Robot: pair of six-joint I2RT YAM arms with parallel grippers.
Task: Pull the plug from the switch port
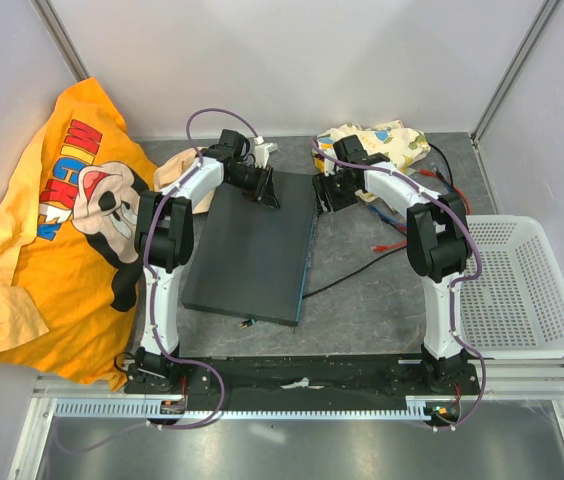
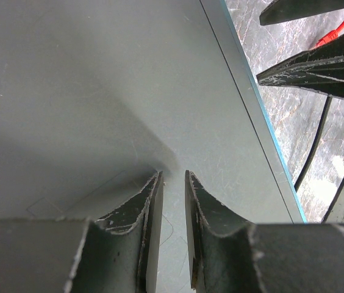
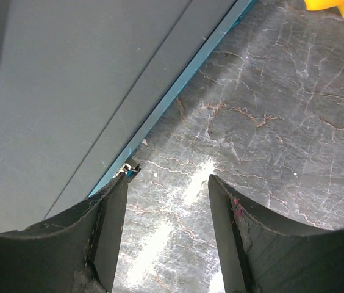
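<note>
The dark grey switch [image 1: 247,260] lies flat at the middle, its blue-edged side [image 2: 266,128] facing right. My left gripper hovers over its top near the far end, fingertips a small gap apart, nothing visible between them. My right gripper is open just beside the blue edge, over bare grey surface, nothing between its fingers. A small metal-and-blue piece [image 3: 132,170] shows at that edge by the left fingertip; I cannot tell if it is a plug. A black cable [image 1: 362,268] runs from the switch's right side.
An orange cloth [image 1: 62,240] covers the left. A white basket [image 1: 522,290] stands at right. A floral cloth [image 1: 402,140] and red and blue cables [image 1: 392,220] lie at back right. Grey surface is free between switch and basket.
</note>
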